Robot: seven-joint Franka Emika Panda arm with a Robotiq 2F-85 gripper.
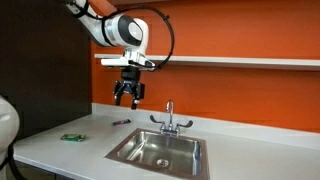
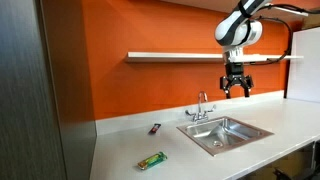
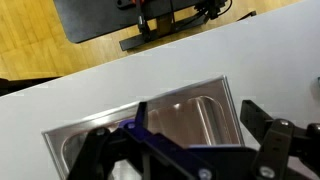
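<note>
My gripper (image 1: 128,103) hangs high above the counter in exterior view 1, its fingers pointing down and spread apart. In exterior view 2 the gripper (image 2: 237,92) is over the sink area, well clear of the surface. The wrist view shows the open gripper with nothing held between its fingers; the sink (image 3: 120,104) lies below. A small green packet-like item (image 1: 73,137) rests on the counter left of the sink. Farther back is a small dark item with some red (image 2: 154,129). Neither touches the gripper.
A metal faucet (image 1: 170,113) stands behind the sink (image 1: 115,153). Along the orange wall runs a white shelf (image 2: 160,57), near the arm's height. Bare counter (image 1: 250,160) extends right of the sink. A dark tall panel (image 2: 45,90) borders the other end.
</note>
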